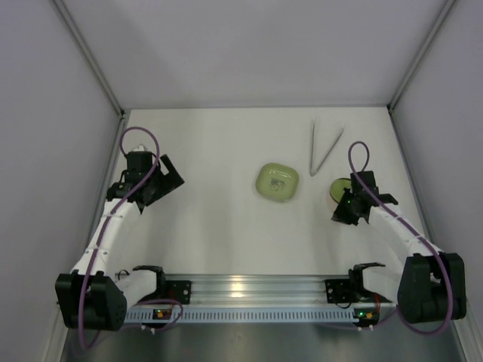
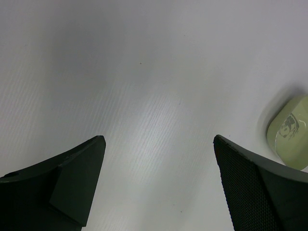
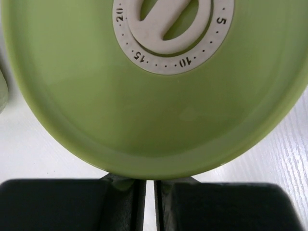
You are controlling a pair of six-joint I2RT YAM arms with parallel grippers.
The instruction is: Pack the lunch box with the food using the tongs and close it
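Observation:
In the top view the round lunch box (image 1: 339,185) sits at the right of the table, partly covered by my right gripper (image 1: 345,208). Its green lid (image 3: 144,106), with a pale numbered dial (image 3: 166,60), fills most of the right wrist view. There, my right gripper is shut at the lid's near rim, a narrow gap between its fingers and nothing seen in it. The rim overlaps the fingertips, so contact is unclear. Far to the left, my left gripper (image 1: 173,173) is open and empty above bare table.
A green square bowl (image 1: 277,182) stands near the middle of the table, its edge also in the left wrist view. Grey metal tongs (image 1: 323,152) lie in a V behind the lunch box. The left and front centre of the table are clear.

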